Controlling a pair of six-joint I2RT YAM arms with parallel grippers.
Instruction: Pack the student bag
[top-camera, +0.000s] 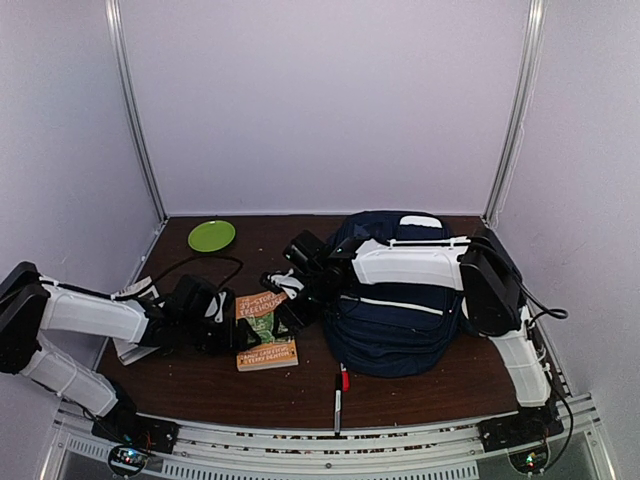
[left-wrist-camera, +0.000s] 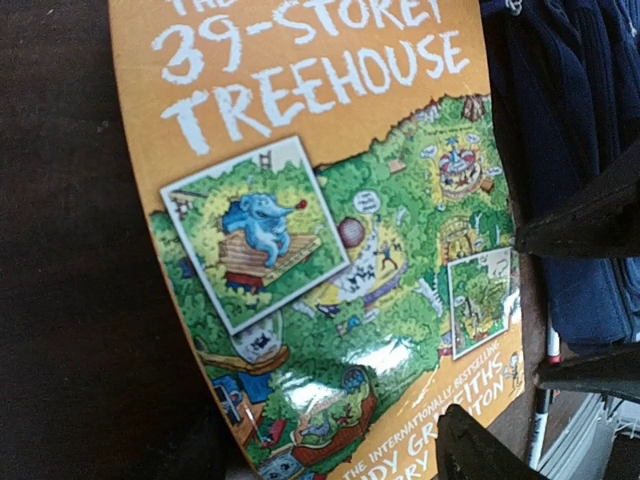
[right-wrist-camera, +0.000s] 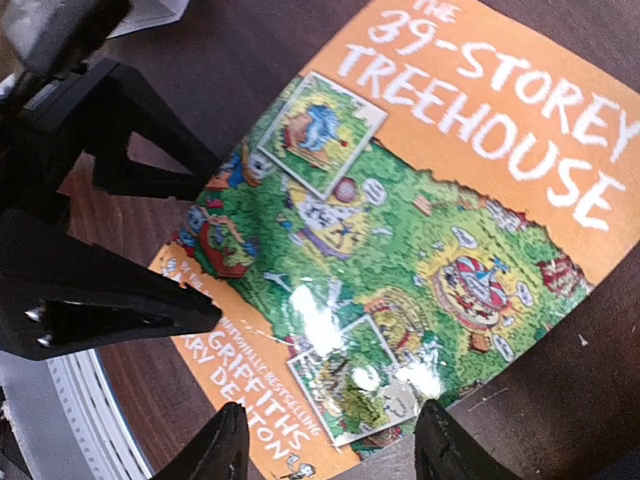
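Note:
The orange-and-green treehouse book (top-camera: 268, 356) lies between my two grippers, left of the navy backpack (top-camera: 400, 345). My left gripper is open at the book's left side, its fingertips apart with the cover showing between them. From the right, my right gripper reaches over the book, also open, with the cover's lower edge and the dark table visible between its fingers. Each gripper's fingers appear in the other's wrist view, close to the cover. Whether any finger touches the book is hard to tell. The right arm crosses the backpack and hides part of it.
A green plate (top-camera: 211, 236) sits at the back left. A white item (top-camera: 130, 352) is partly covered by the left arm. Near the front edge lie a marker (top-camera: 338, 405) and a small red piece (top-camera: 345, 378). Bare table shows at the front left and right.

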